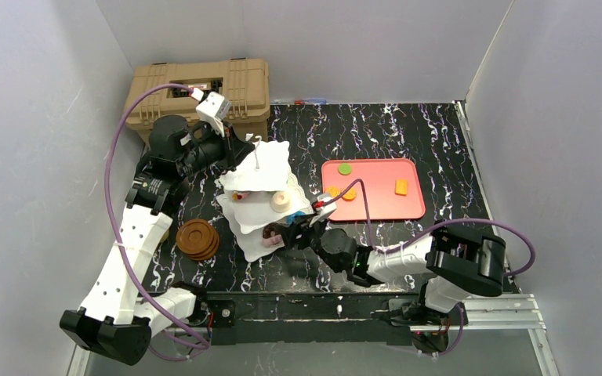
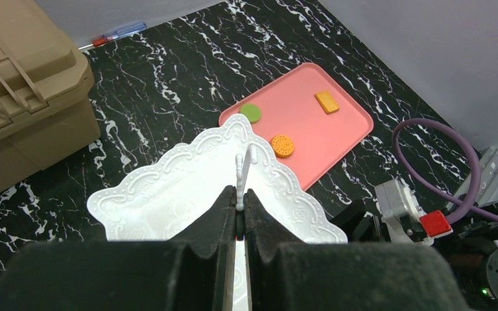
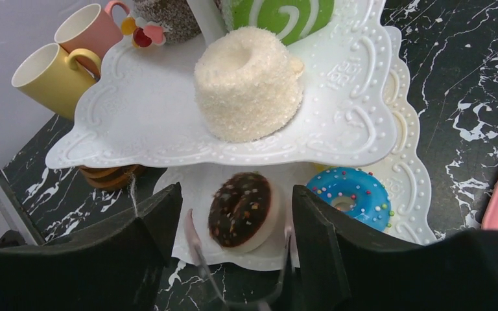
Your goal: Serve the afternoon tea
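My left gripper is shut on the white handle (image 2: 240, 170) of the three-tier stand, above its empty top tier (image 2: 168, 194). On the middle tier in the right wrist view are a white coconut cake (image 3: 246, 91) and a green swirl cake (image 3: 285, 16). The lower tier holds a chocolate-topped donut (image 3: 240, 214) and a blue sprinkled donut (image 3: 356, 188). My right gripper stands open at the lower tier, its fingers either side of and just short of the chocolate donut.
A pink tray (image 1: 372, 204) with several biscuits lies right. Brown coasters (image 1: 196, 235), yellow and pink cups (image 3: 52, 78) are left. A tan case (image 1: 204, 78) stands behind; a small red and blue pen lies beside it at the back edge of the marble table.
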